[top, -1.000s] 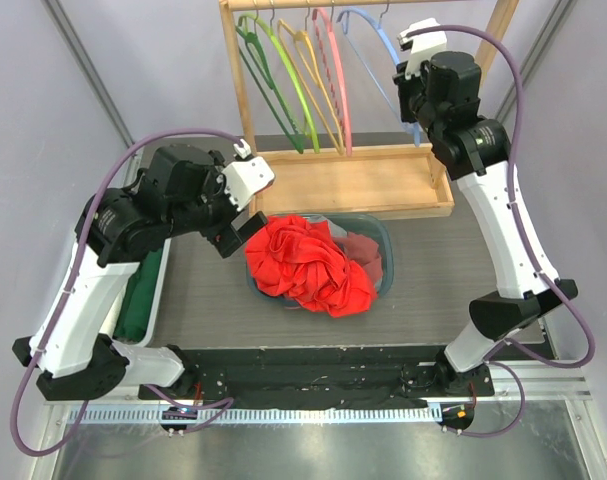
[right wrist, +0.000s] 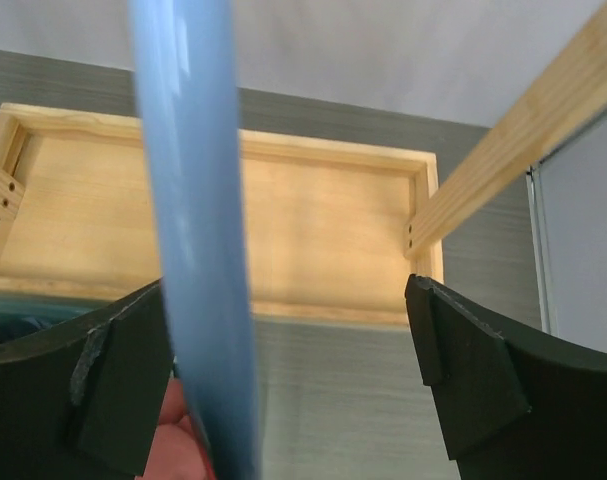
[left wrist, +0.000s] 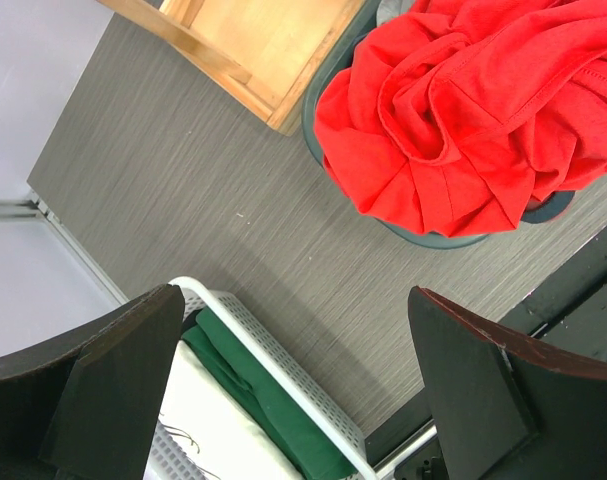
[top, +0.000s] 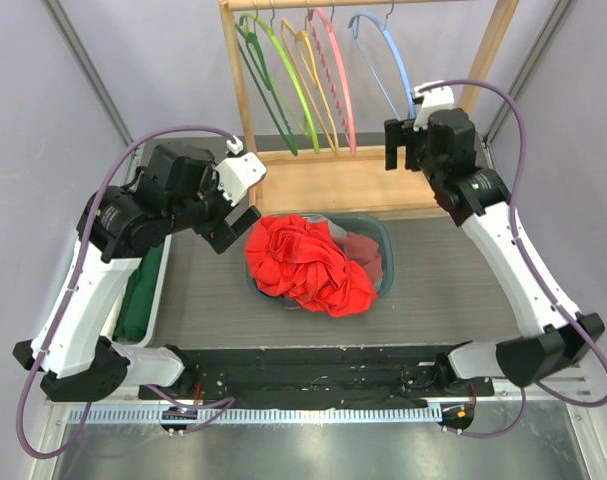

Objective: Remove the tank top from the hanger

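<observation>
The red garment [top: 308,265] lies bunched in a dark grey-green tub on the floor. On the rack hangs a bare blue hanger [top: 383,45]. My right gripper [top: 404,147] stands open at the hanger's lower right end. In the right wrist view the blue hanger [right wrist: 198,220] runs close to the camera, overlapping the inner edge of the left finger; no cloth shows on it. Left of the tub, my left gripper [top: 237,229] is open and empty, with the red garment [left wrist: 483,110] beyond it in the left wrist view.
Green, yellow and pink hangers [top: 345,90] hang bare on the wooden rack [top: 241,90]. A mauve cloth [top: 361,252] shares the tub [top: 385,250]. At the left stands a white basket [left wrist: 273,350] with green and white cloth. Floor right of the tub is clear.
My right gripper has come down in the top view, and its forearm has swung outward to the right. The blue hanger has shifted slightly. My left gripper has moved a little left.
</observation>
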